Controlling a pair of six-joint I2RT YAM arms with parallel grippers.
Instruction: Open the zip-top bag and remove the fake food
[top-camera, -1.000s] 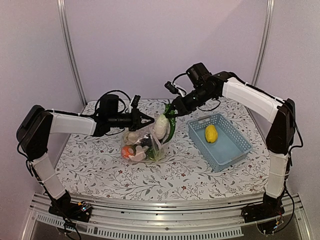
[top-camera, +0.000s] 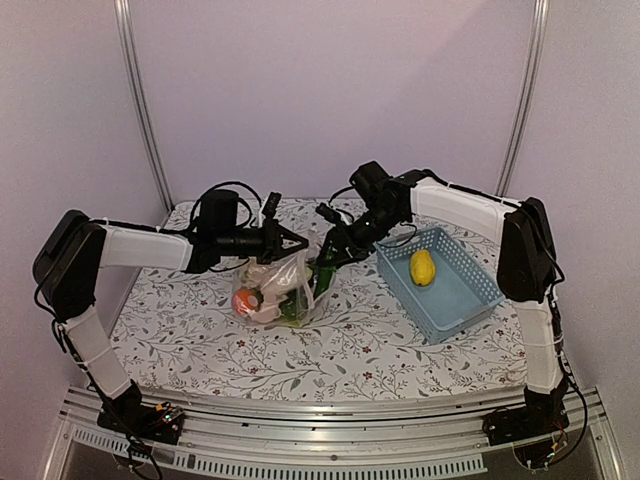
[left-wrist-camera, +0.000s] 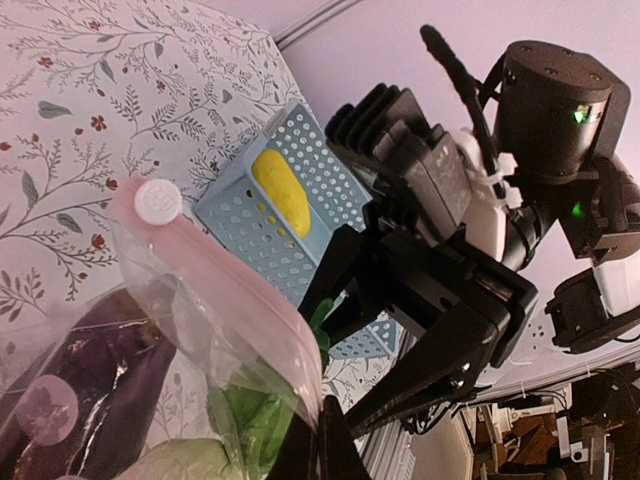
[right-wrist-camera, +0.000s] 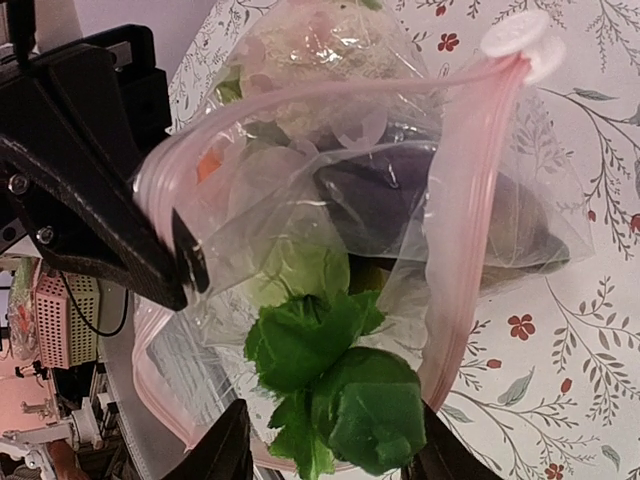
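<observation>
The clear zip bag (top-camera: 308, 312) stands mid-table with its pink-edged mouth (right-wrist-camera: 460, 220) spread wide. Pinched on that rim is my left gripper, shut. Inside the bag are a dark purple piece (right-wrist-camera: 385, 200), an orange-red one (top-camera: 245, 301) and other pale pieces. A green leafy top (right-wrist-camera: 310, 340) with a thick green stub (right-wrist-camera: 370, 410) pokes up at the mouth. My right gripper is open at the opening, its fingers (right-wrist-camera: 228, 450) on either side of the green stub. How deep the fingertips reach is hard to tell.
To the right of the bag sits a blue perforated basket (top-camera: 440, 322) holding one yellow piece (top-camera: 422, 267). The table in front of the bag is clear. Both grippers are close together above the bag mouth.
My right gripper has come down and leftward to the bag mouth. The whitish piece with green leaves, earlier raised at the mouth below it, now sits lower in the bag. The left arm stayed put.
</observation>
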